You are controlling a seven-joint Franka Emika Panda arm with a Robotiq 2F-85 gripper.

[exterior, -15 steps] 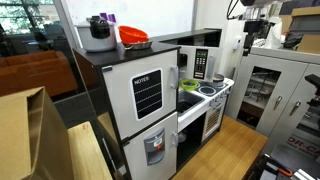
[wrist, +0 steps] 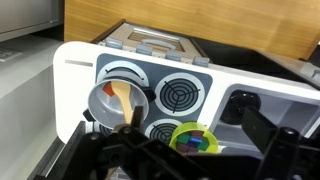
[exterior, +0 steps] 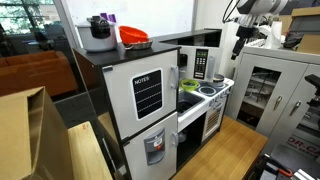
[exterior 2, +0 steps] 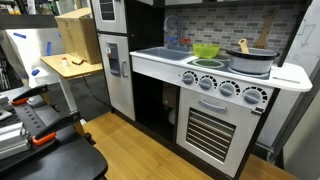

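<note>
My gripper is open, its dark fingers apart at the lower edge of the wrist view, nothing held between them. Below it is the toy stove top [wrist: 212, 80], seen from above. A grey pot [wrist: 101, 112] with a wooden utensil [wrist: 122, 96] inside stands on the left burners. Between and below the fingers, the green bowl [wrist: 181, 130] holds several small coloured pieces [wrist: 196, 140]; the gripper is not touching it as far as shows. In exterior view 1 the gripper [exterior: 237, 47] hangs high at upper right, above the stove end. Exterior view 2 does not show it.
The sink [wrist: 240, 108] lies to the left of the burners. A tall toy fridge [exterior: 146, 105] with a red bowl [exterior: 134, 35] and a grey cooker [exterior: 98, 33] on top stands beside the counter. An open microwave [exterior: 200, 63] rises behind the counter. Open floor [exterior 2: 150, 150] lies in front.
At upper right, the arm has changed its pose and the gripper has shifted left, toward the stove end. The kitchen and the things on it look unmoved.
</note>
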